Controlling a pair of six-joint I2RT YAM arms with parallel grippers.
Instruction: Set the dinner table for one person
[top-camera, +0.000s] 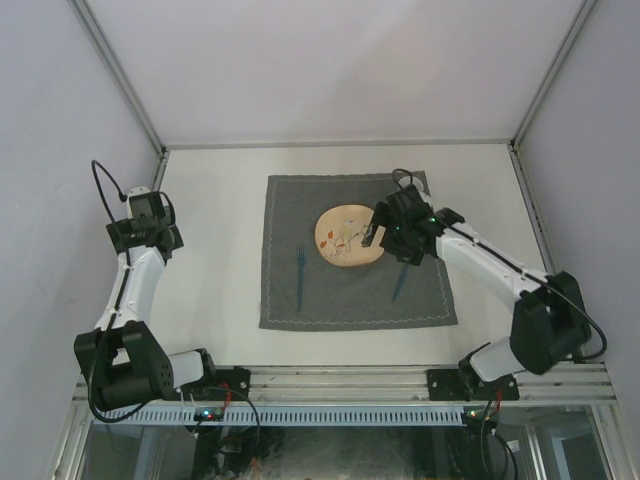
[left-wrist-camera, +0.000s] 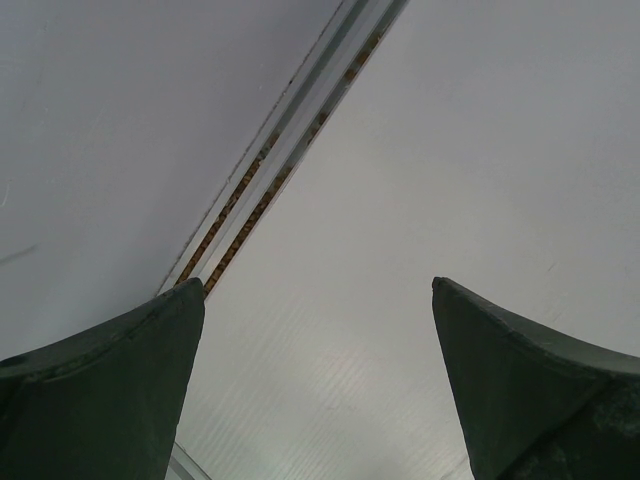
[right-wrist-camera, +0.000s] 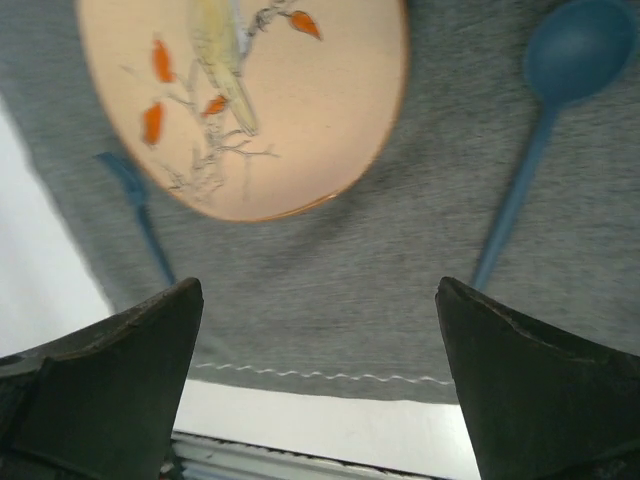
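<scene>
A round cream plate (top-camera: 337, 246) with a bird-and-leaf picture lies at the middle of the grey placemat (top-camera: 345, 310). Left of the plate is a blue fork (top-camera: 300, 278); to its right is a blue spoon (top-camera: 399, 283), whose bowl (right-wrist-camera: 581, 48) shows in the right wrist view but is mostly covered by my arm from above. A white cup (top-camera: 418, 184) is partly hidden at the mat's far right corner. My right gripper hovers open and empty near the plate's right side. Off the mat at far left, my left gripper stands open over bare table.
White table (top-camera: 215, 250) lies bare left of the mat, with a free strip on the right too. Walls (top-camera: 70, 180) and metal rails enclose the table. The near mat edge is clear.
</scene>
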